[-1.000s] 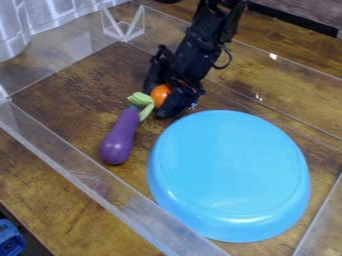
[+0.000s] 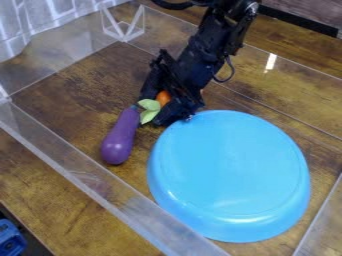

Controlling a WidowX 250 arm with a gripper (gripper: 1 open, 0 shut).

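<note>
My black gripper point(image 2: 171, 100) reaches down from the top centre to the middle of the wooden tray, over an orange round object point(image 2: 164, 98) that is partly hidden between its fingers. A purple eggplant point(image 2: 120, 142) with a green stem point(image 2: 150, 109) lies just below and left, its stem at the gripper. Whether the fingers are shut on the orange object cannot be told.
A large blue plastic disc point(image 2: 227, 175) fills the lower right. Clear plastic walls point(image 2: 100, 195) border the wooden floor point(image 2: 67, 90). Free wood shows at the left and upper right.
The gripper's fingers have shifted slightly around the orange object, which is now more hidden. The eggplant and blue disc look unmoved.
</note>
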